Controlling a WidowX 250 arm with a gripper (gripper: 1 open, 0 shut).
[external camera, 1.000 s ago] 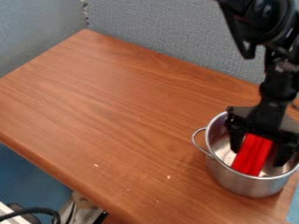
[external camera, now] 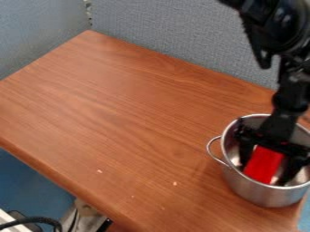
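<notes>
A steel pot (external camera: 255, 188) with side handles stands at the right front of the wooden table. Inside it is a red object (external camera: 264, 164). My black gripper (external camera: 266, 152) reaches down into the pot over the red object, its fingers apart on either side; whether they touch it is hard to tell.
The wooden table (external camera: 109, 118) is bare across its left and middle. A grey padded wall (external camera: 169, 27) runs along the back. Cables lie off the table at the lower left.
The pot has shifted slightly right and down. My arm and gripper have moved a little, staying in the pot over the red object.
</notes>
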